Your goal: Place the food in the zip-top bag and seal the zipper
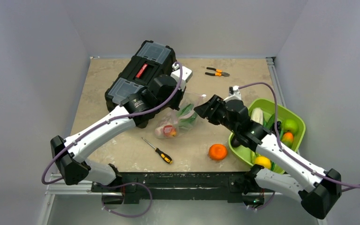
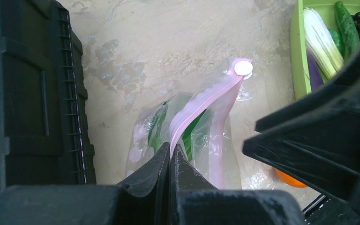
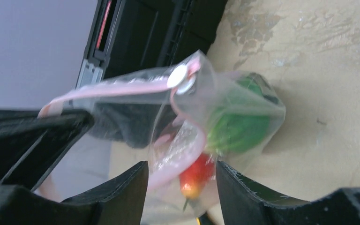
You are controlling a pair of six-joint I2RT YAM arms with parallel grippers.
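Observation:
The clear zip bag [image 1: 187, 110] lies mid-table with a green vegetable [image 3: 243, 122] and a red-orange item [image 3: 197, 176] inside. Its pink zipper strip [image 2: 192, 108] ends in a white round slider [image 2: 243, 69]. My left gripper is shut on one pink-edged side of the bag mouth; the other pink edge hangs apart, so the mouth gapes. My right gripper is open at the slider end of the bag, its fingertips [image 1: 199, 111] close to the slider. Nothing shows firmly held between its fingers, though bag film appears behind them.
An orange [image 1: 218, 152] rests on the table near the green basket [image 1: 301, 123] of produce at the right. A black toolbox [image 1: 140, 72] stands back left. The screwdriver [image 1: 164, 156] lies in front, and pliers [image 1: 218, 72] lie at the back.

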